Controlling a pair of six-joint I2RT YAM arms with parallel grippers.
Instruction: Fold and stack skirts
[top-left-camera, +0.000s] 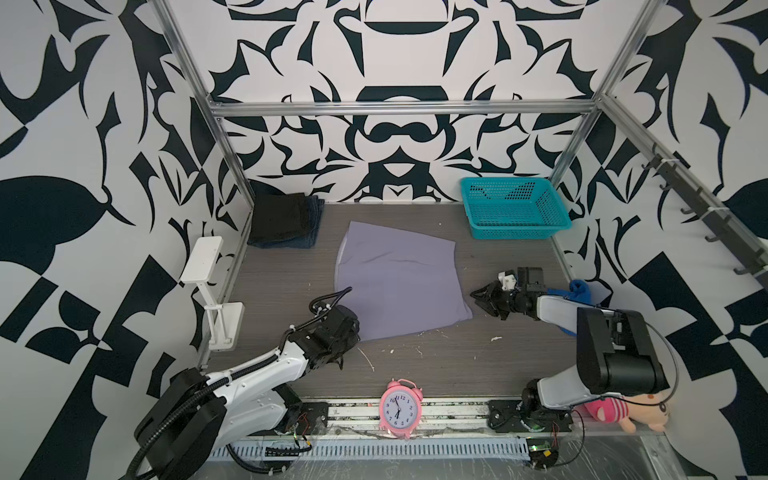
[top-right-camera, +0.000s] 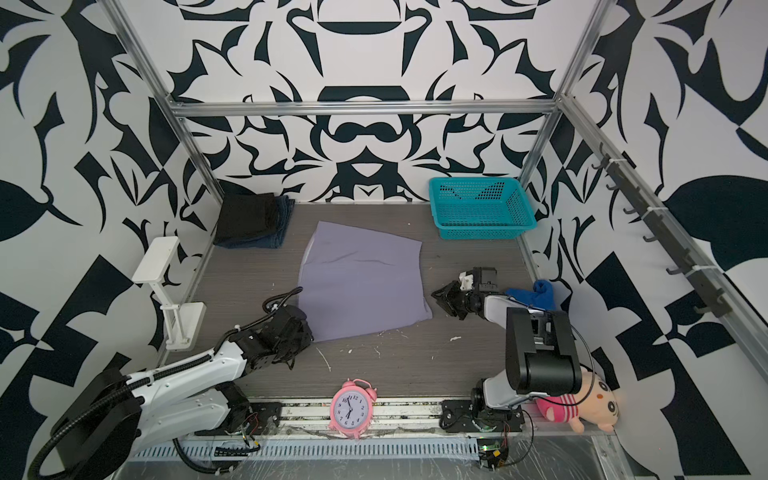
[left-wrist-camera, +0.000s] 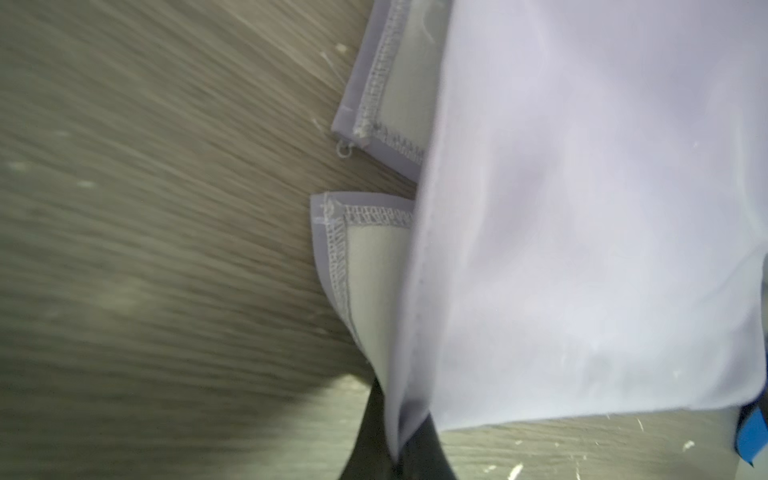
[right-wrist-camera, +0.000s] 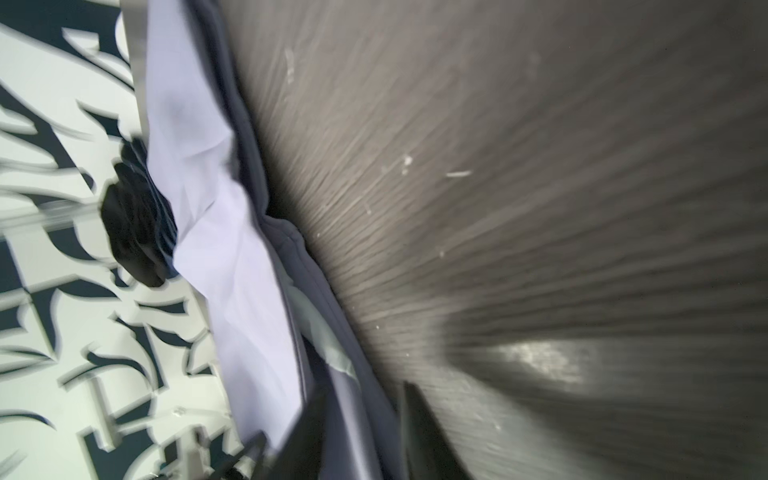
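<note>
A lavender skirt (top-left-camera: 400, 276) lies spread mid-table, its near-left edge showing seamed corners in the left wrist view. My left gripper is at that near-left edge, shut on the skirt fabric. My right gripper is low beside the skirt's right edge, fingers apart; whether cloth lies between them is unclear. A stack of folded dark garments (top-left-camera: 276, 216) sits at the back left.
A teal basket (top-left-camera: 516, 232) stands at the back right. A blue cloth (top-right-camera: 540, 294) lies by the right arm. A white stand (top-left-camera: 228, 328) is at the left, a pink clock (top-left-camera: 400, 408) at the front.
</note>
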